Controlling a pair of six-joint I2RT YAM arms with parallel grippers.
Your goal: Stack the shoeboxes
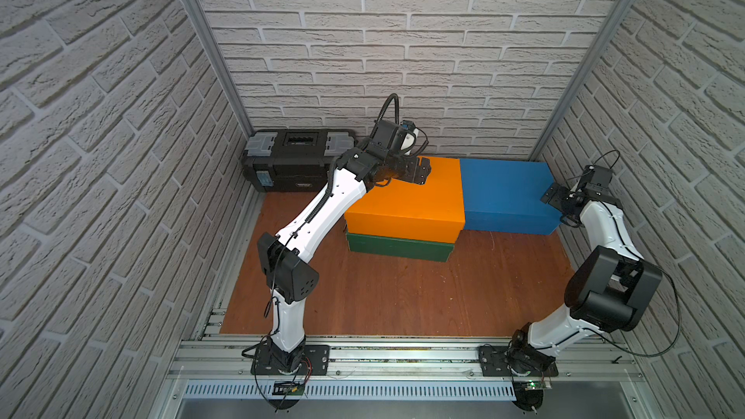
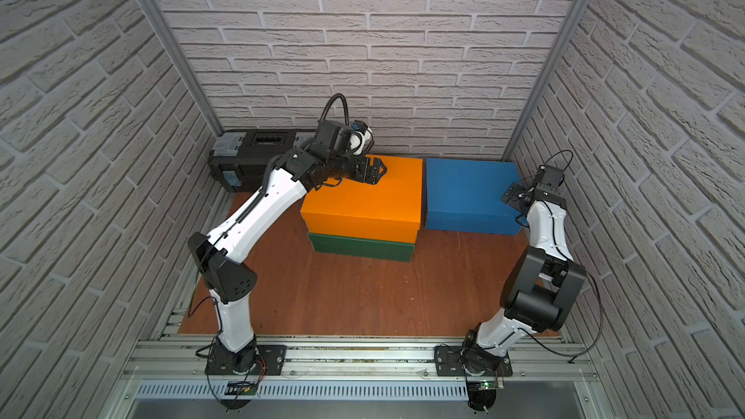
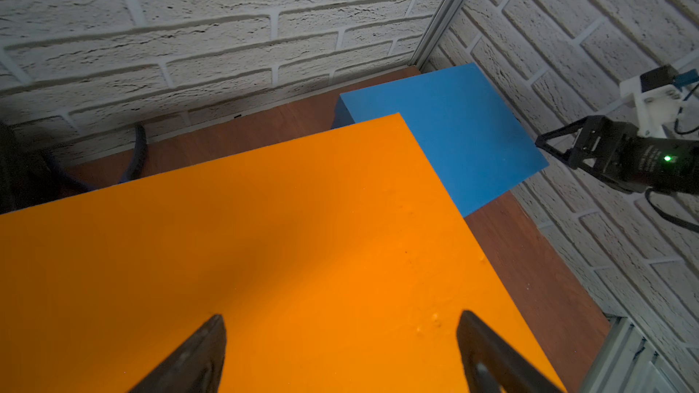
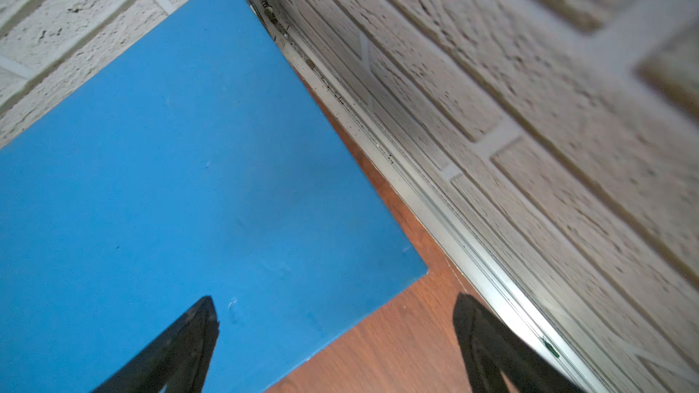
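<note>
An orange shoebox (image 1: 411, 201) rests on top of a green shoebox (image 1: 399, 246), of which only the front side shows. Just to their right a blue shoebox (image 1: 508, 190) lies on the table by itself, its top lower than the orange one. Above the orange lid hangs my left gripper (image 2: 376, 171), its fingers (image 3: 196, 356) spread wide with nothing between them. At the blue box's right end, close to the side wall, my right gripper (image 1: 551, 194) stands open; in the right wrist view the blue lid reaches in between its parted fingers.
A dark toolbox (image 1: 295, 159) stands at the back left. Brick walls close in the back and both sides, with the right wall (image 4: 466, 80) very near my right gripper. The wooden table (image 1: 403, 298) is bare in front of the boxes.
</note>
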